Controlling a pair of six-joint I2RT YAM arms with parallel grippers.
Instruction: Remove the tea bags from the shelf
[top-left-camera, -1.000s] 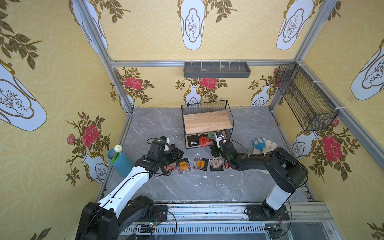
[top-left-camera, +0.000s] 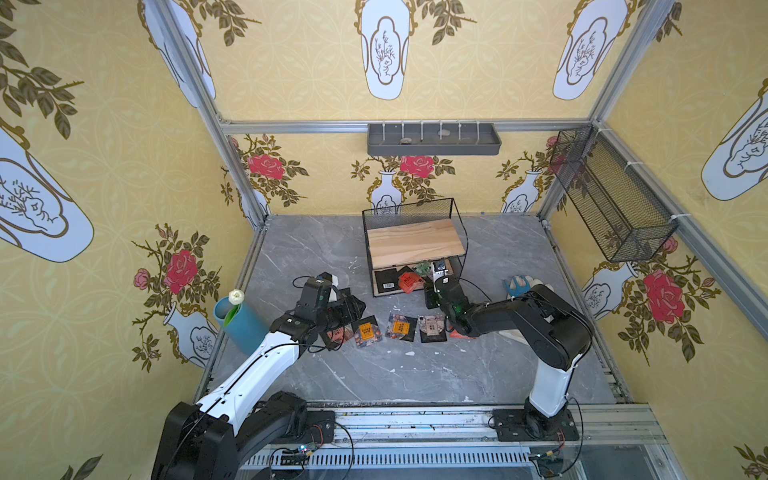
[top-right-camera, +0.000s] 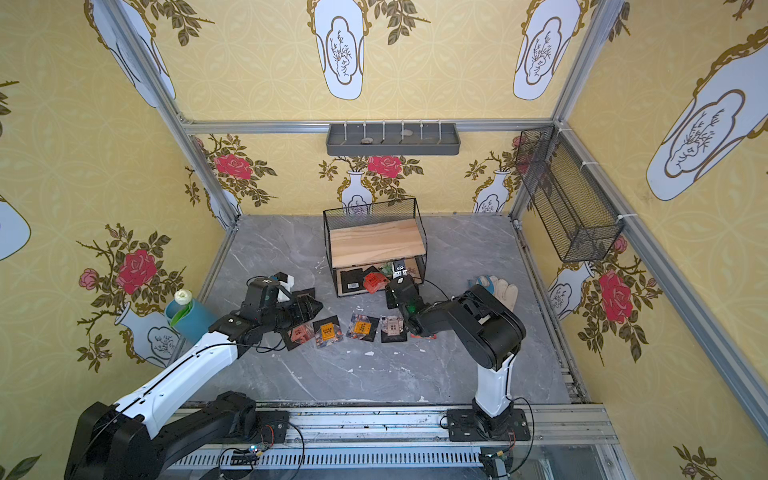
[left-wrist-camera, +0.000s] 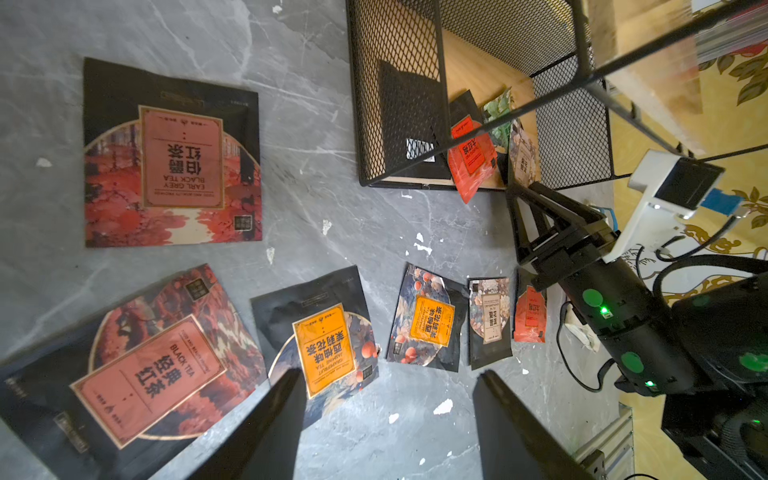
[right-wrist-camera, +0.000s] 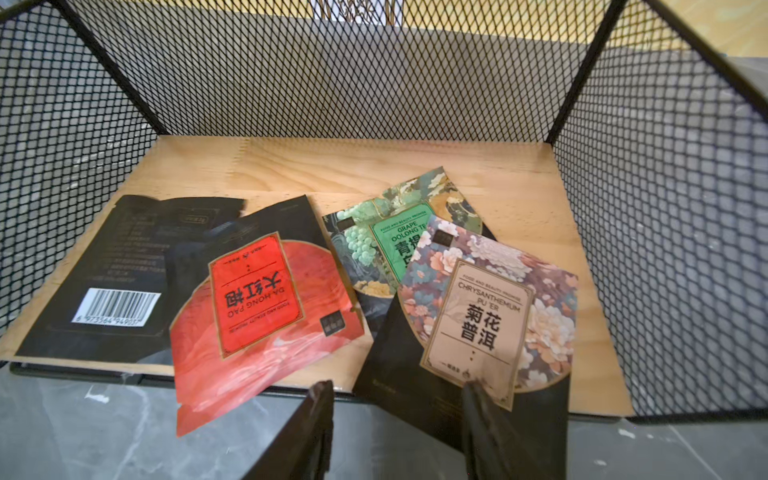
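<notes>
On the lower shelf (right-wrist-camera: 512, 160) of the mesh rack, several tea bags overlap: a black back-side bag (right-wrist-camera: 88, 320), a red Da Hong Pao (right-wrist-camera: 256, 288), a green grape oolong (right-wrist-camera: 360, 248), and a chrysanthemum pu'er (right-wrist-camera: 496, 328) overhanging the front edge. My right gripper is at that front edge, fingers apart around the pu'er bag's lower part; whether they touch it I cannot tell. My left gripper stands open above several loose bags on the table, including an Earl Grey bag (left-wrist-camera: 180, 172) and a grapefruit jasmine bag (left-wrist-camera: 320, 340).
A blue vase (top-left-camera: 244, 328) with a flower stands at the left. Gloves (top-right-camera: 500, 288) lie right of the rack. The table's back left is clear. A mesh basket (top-left-camera: 608, 192) hangs on the right wall, a grey tray (top-left-camera: 432, 148) on the back wall.
My right arm has shifted, its elbow further left, with the gripper moving a little back and down at the rack's front. The left arm has not moved.
</notes>
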